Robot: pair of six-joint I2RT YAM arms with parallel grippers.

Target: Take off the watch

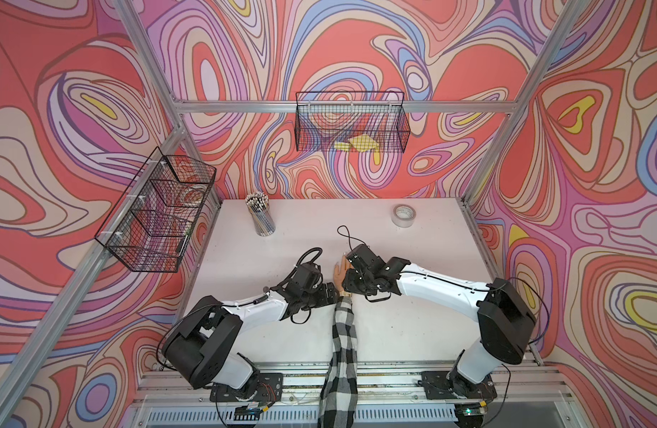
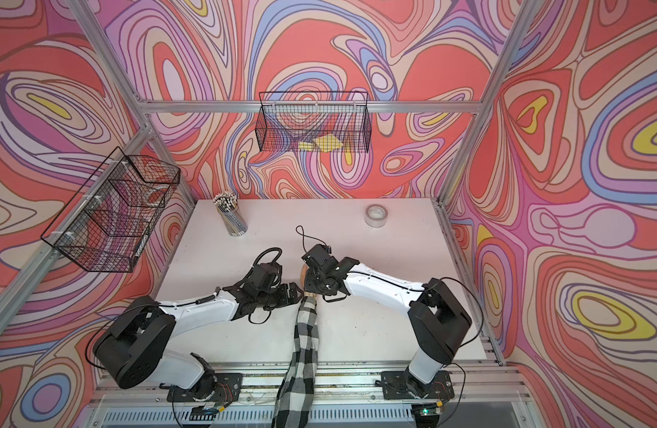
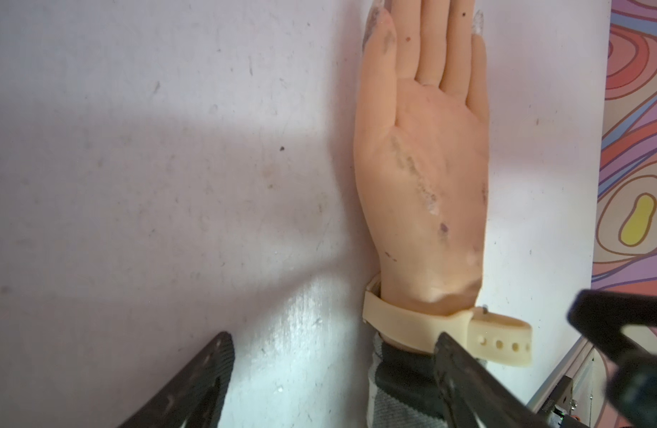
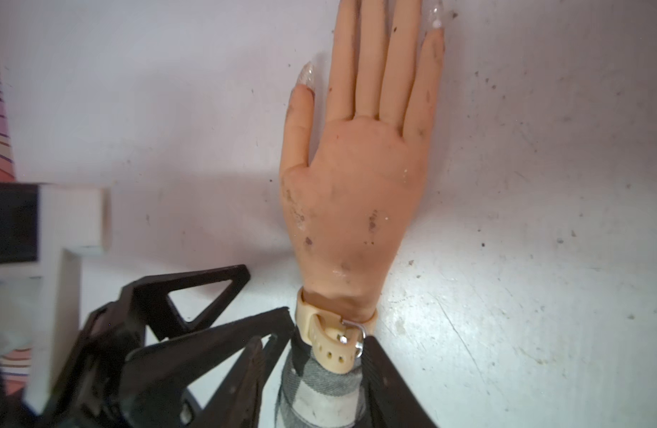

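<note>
A mannequin hand point(image 3: 431, 164) point(image 4: 353, 185) lies palm up on the white table, its forearm in a checked sleeve point(image 1: 342, 342). A beige watch strap point(image 3: 406, 321) point(image 4: 332, 342) circles the wrist, buckled, with its holed tail sticking out. My left gripper point(image 1: 332, 294) is at the wrist's left, open, its right finger close by the strap; its black fingers also reach toward the strap in the right wrist view. My right gripper point(image 1: 347, 281) is over the wrist, open, with its fingertips either side of the strap's tail.
A tub of thin sticks point(image 1: 260, 217) stands at the back left and a tape roll point(image 1: 403, 214) at the back right. Wire baskets point(image 1: 352, 128) hang on the back and left rails. The rest of the table is mostly clear.
</note>
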